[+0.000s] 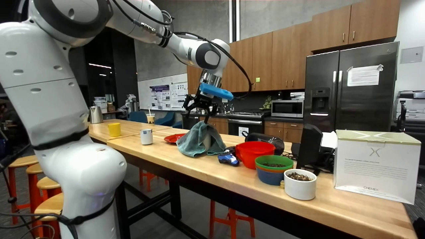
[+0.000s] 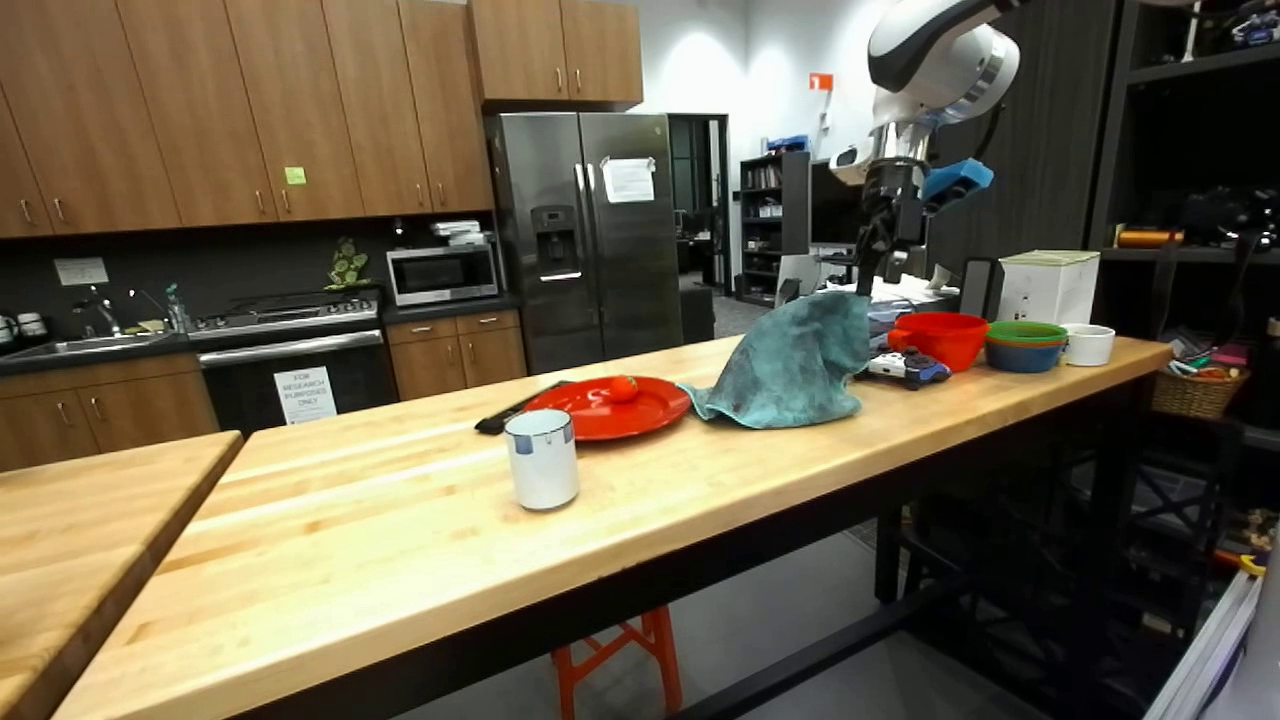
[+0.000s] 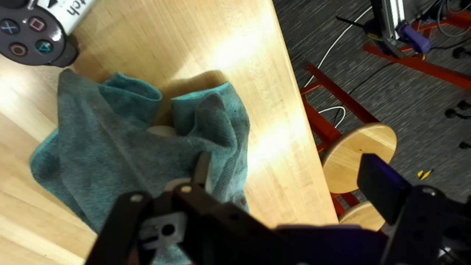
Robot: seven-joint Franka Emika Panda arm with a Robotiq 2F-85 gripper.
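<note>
A teal-grey towel [image 1: 195, 140] is draped in a peak over something on the table. Pale bits of the covered object [image 1: 207, 141] show through a gap in the folds; the rest is hidden. My gripper [image 1: 197, 114] is over the towel, open, its fingers spread apart. In the wrist view, one fingertip [image 3: 202, 168] overlaps the towel [image 3: 128, 154] while the other finger [image 3: 380, 187] is out past the table edge. Exterior view 2 shows the gripper at the towel's peak [image 2: 806, 322]; whether a finger touches the cloth I cannot tell.
A red plate [image 2: 666, 410] and a white mug [image 2: 543, 466] stand to one side of the towel. Across from them are a game controller [image 1: 228, 158], a red bowl [image 1: 254, 156], a green bowl [image 1: 275, 160] and a white cup [image 1: 299, 190]. The table's near end in exterior view 2 is bare.
</note>
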